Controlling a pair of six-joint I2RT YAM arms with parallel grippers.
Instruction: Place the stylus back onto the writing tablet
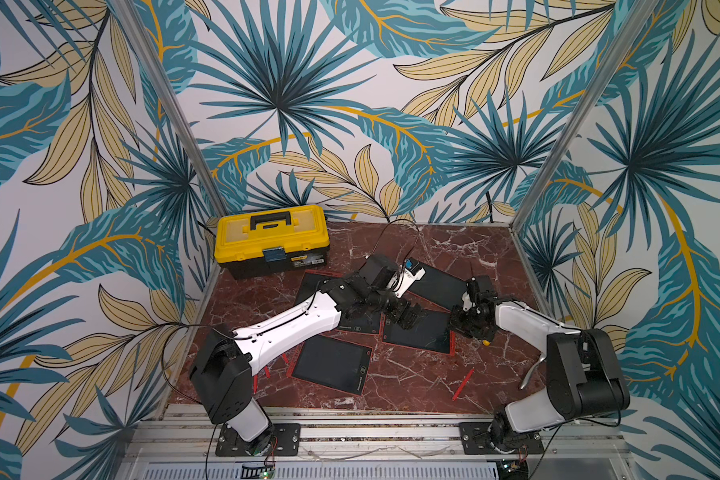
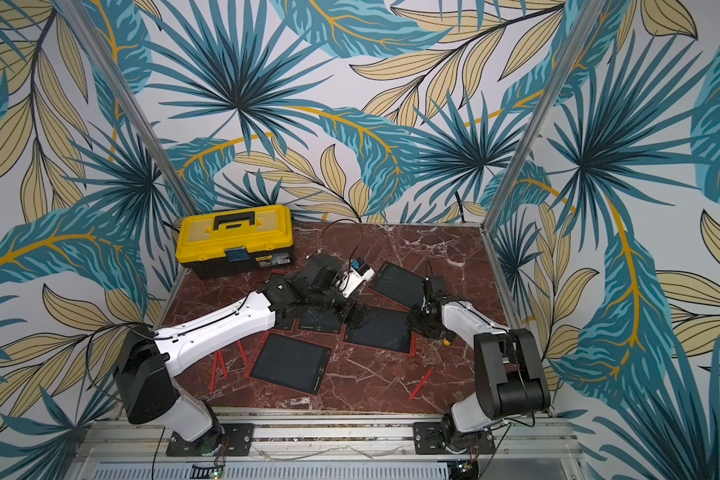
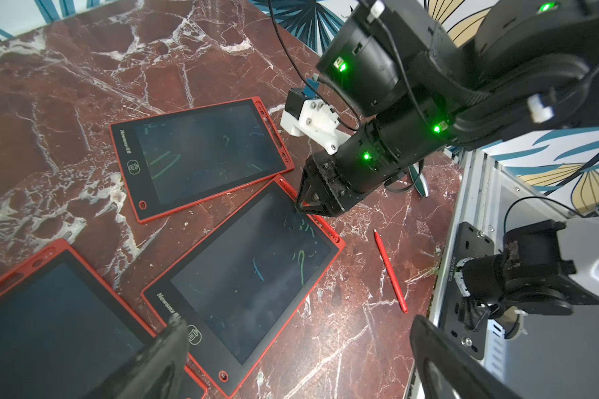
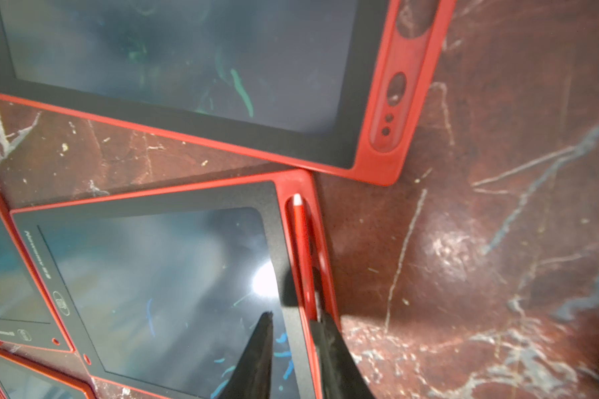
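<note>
In the right wrist view, a red stylus (image 4: pixel 303 256) with a pale tip lies lengthwise in the edge slot of a red-framed, dark-screened writing tablet (image 4: pixel 179 279). My right gripper is slightly open over the stylus's lower end. One finger (image 4: pixel 263 339) is over the screen side and the other (image 4: pixel 332 345) is by the slot; whether either touches the stylus cannot be told. That same tablet (image 3: pixel 246 266) shows in the left wrist view, the right gripper's tip hiding part of its slot. Wide open and empty, my left gripper hovers left of it.
Another tablet (image 3: pixel 199 156) adjoins at the back, with further tablets to the left, one nearer the front (image 1: pixel 332 364). A loose red stylus (image 3: pixel 390 271) lies on bare marble. A yellow toolbox (image 1: pixel 272 236) stands at back left. Several red styluses lie front left.
</note>
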